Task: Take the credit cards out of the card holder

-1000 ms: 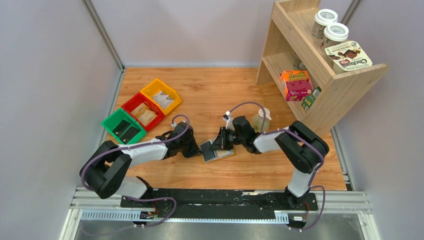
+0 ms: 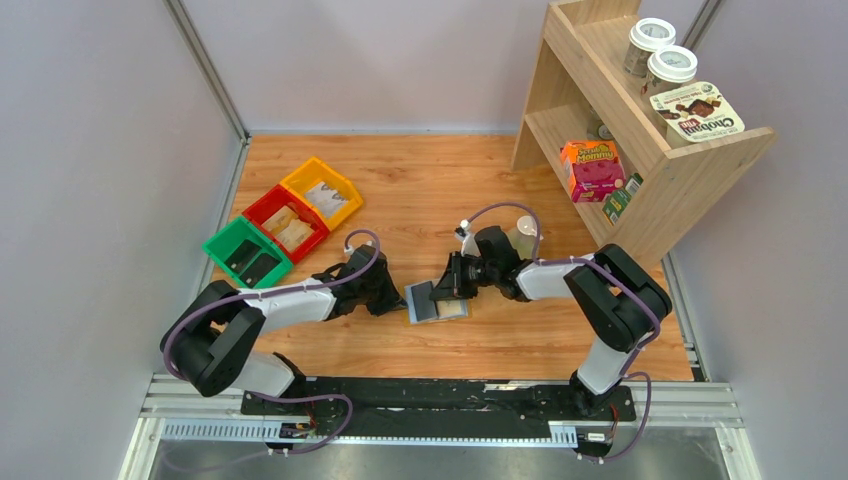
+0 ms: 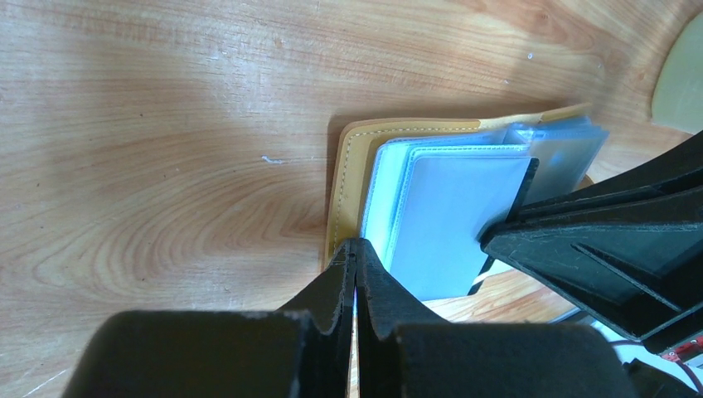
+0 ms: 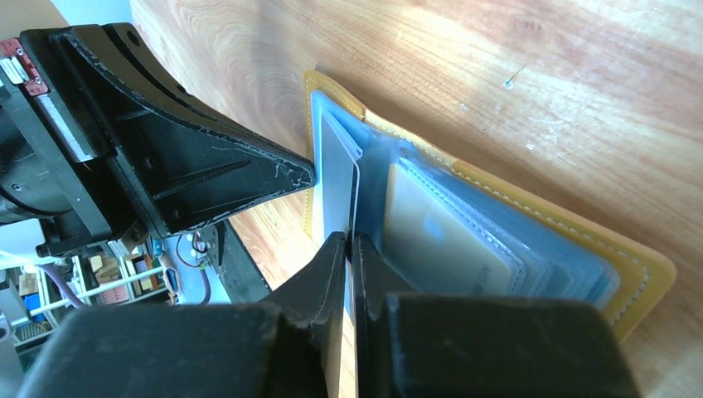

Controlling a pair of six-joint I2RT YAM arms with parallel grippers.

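Observation:
The card holder (image 2: 452, 311) lies open on the wooden table, tan-bordered with clear bluish sleeves. My left gripper is shut at its left edge, fingertips on the border and sleeve edge. Over the sleeves, my right gripper is shut on a thin upright edge, which looks like a card (image 4: 356, 195) standing out of its sleeve. A black band (image 3: 522, 186) shows beside the right fingers in the left wrist view. Another pale card (image 4: 443, 236) sits in a sleeve to the right. How far the gripped card is out is hard to tell.
Green (image 2: 222, 243), red (image 2: 318, 234) and yellow (image 2: 352, 192) bins stand at the back left. A pale cup (image 2: 524, 232) is behind the right gripper. The wooden shelf (image 2: 690, 185) fills the back right. Table in front of the holder is clear.
My right gripper has shifted a little to the right and slightly forward. The holder has turned slightly to lie straighter, while the left arm has hardly moved.

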